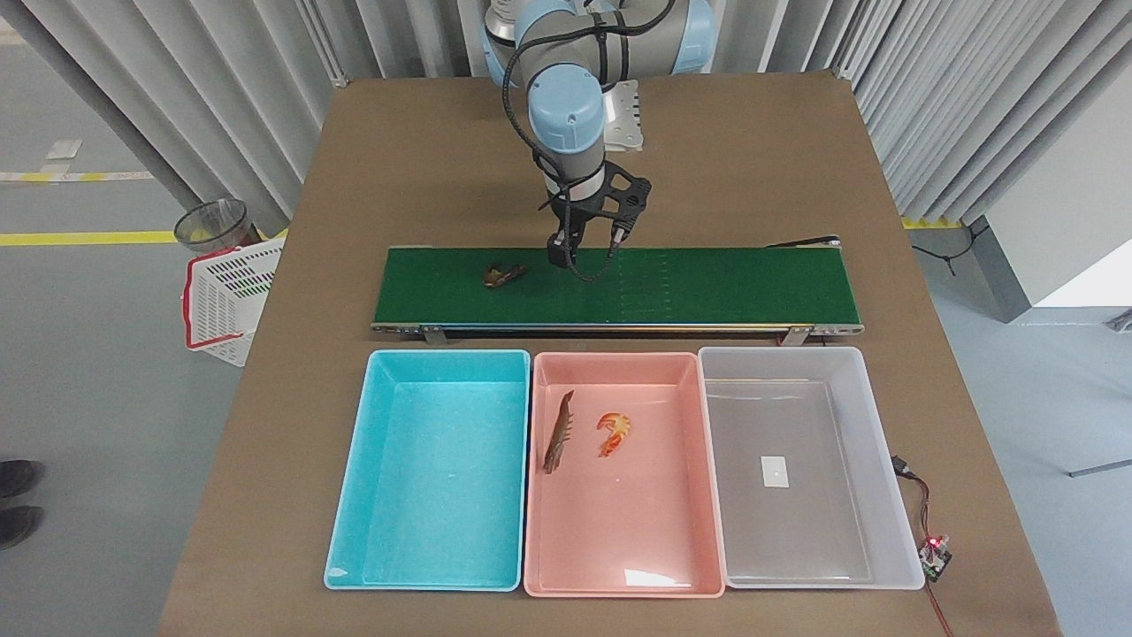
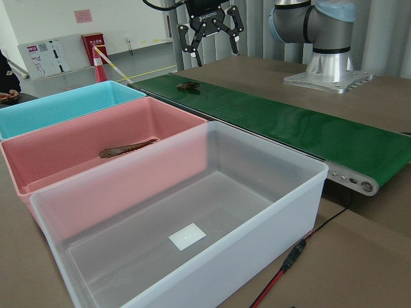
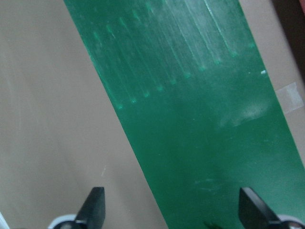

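Note:
A small brown crustacean-like item (image 1: pixel 501 275) lies on the green conveyor belt (image 1: pixel 722 285), left of centre; the left view shows it as a dark lump (image 2: pixel 189 86). My gripper (image 1: pixel 589 239) hangs over the belt to its right, tilted, with fingers apart and nothing visible between them; in the wrist view the open gripper is above bare belt and table. A long brown piece (image 1: pixel 558 433) and an orange shrimp-like piece (image 1: pixel 615 432) lie in the pink tray (image 1: pixel 637 520).
An empty blue tray (image 1: pixel 422 478) and an empty translucent tray (image 1: pixel 829 478) flank the pink one in front of the belt. A small circuit board with wires (image 1: pixel 934 556) sits at the right. The table behind the belt is clear.

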